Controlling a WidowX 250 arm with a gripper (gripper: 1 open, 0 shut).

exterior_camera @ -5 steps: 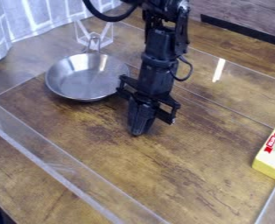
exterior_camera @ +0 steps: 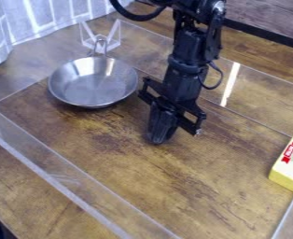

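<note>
My black gripper [exterior_camera: 161,131] is low over the wooden table [exterior_camera: 136,177] near the middle of the camera view, its fingertips pointing down at the wood. The fingers look shut, and I see nothing clearly between them, though the dark tips are hard to make out. A metal pan [exterior_camera: 93,79] lies just left of the gripper and behind it.
A yellow box [exterior_camera: 286,166] with a red label lies at the right edge. A small white rack [exterior_camera: 99,37] stands behind the pan. Clear plastic walls run along the left and right sides. The front of the table is bare.
My gripper has shifted slightly to the right in the view, a little farther from the pan. The other things look unmoved.
</note>
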